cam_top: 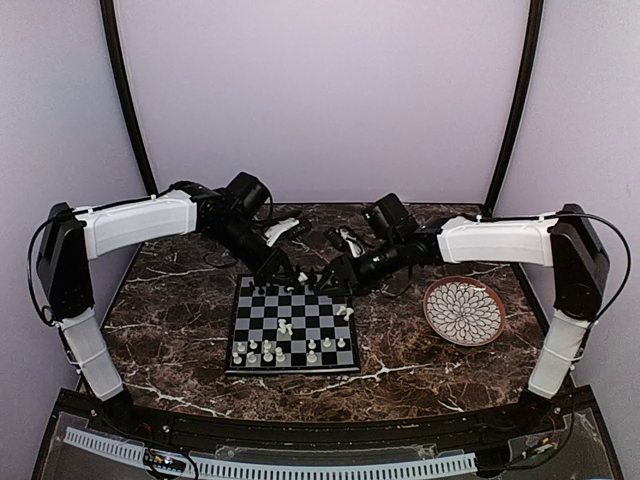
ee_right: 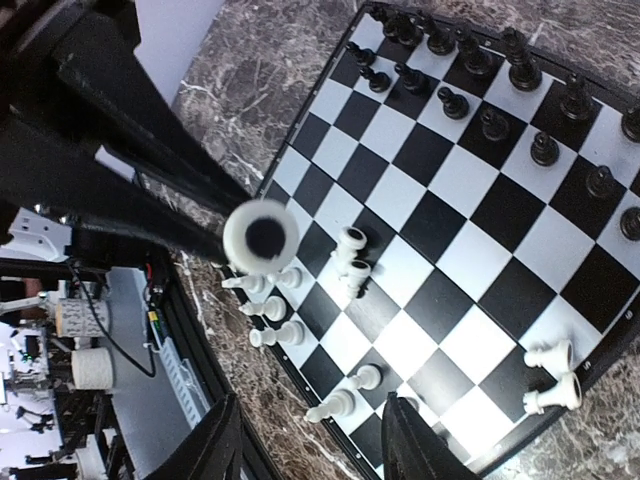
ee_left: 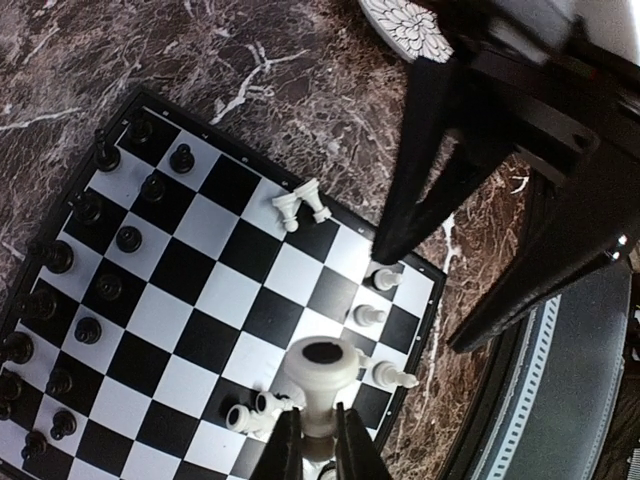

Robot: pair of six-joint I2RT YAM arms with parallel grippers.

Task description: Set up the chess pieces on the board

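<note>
A white chess piece is pinched in my left gripper, raised above the board; its round dark-centred end also shows in the right wrist view. My right gripper stands part open close by, nothing between its fingers. Both grippers hover over the far part of the chessboard [cam_top: 292,373] in the top view. Black pieces [ee_left: 58,256] stand in rows at one side. Opposite them are several white pieces [cam_top: 267,350]. Two white pieces [ee_right: 350,262] lie mid-board, and two more white pieces [ee_right: 553,375] lie at the board's side edge.
To the right of the board sits a round patterned plate [cam_top: 428,310] with a brown rim. The marble table [cam_top: 170,320] is clear left of the board. The two grippers are close together.
</note>
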